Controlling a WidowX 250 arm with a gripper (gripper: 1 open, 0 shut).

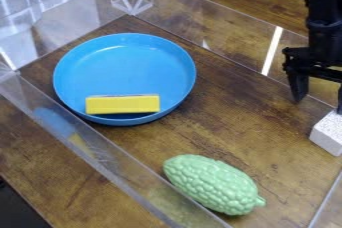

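Note:
My black gripper [310,72] is at the right edge, cut off by the frame, with its fingers pointing down above and just behind a white block [326,132]; it looks open, with nothing seen between its fingers. A blue plate [124,65] sits at the left with a yellow block [122,104] on its near part. A green bumpy vegetable, like a bitter melon [210,182], lies at the front centre.
Clear plastic walls border the wooden work surface [227,112] along the back, left and right front. The middle between plate, melon and white block is clear. A tiled wall stands at the back left.

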